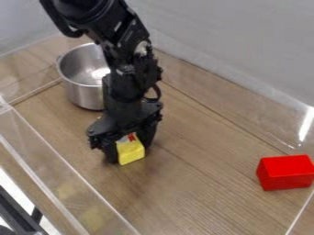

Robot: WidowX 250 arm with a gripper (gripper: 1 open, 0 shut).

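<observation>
My black gripper (pixel 124 139) is down on the wooden floor, its fingers around a yellow block (pixel 130 154) that has a small red mark on it. The arm hides part of the block, and I cannot tell whether the fingers press on it.
A steel pot (pixel 81 85) stands behind the arm at the upper left. A red block (pixel 285 173) lies at the right. Clear walls border the left and back. The middle right of the floor is clear.
</observation>
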